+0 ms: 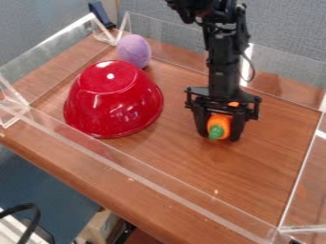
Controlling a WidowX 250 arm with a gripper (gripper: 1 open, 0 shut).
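The black gripper (222, 119) reaches down from the top centre to the right part of the wooden table, its fingers on either side of an orange carrot-like toy (219, 125) with a green end. Whether the fingers grip it or only surround it is hard to tell. A large glossy red bowl (112, 98), upside down, sits to the left, and a purple oval object (133, 51) lies at the back left.
Clear plastic walls edge the wooden table (166, 181). The front and right of the surface are otherwise bare. Some items lie off the table at the lower left.
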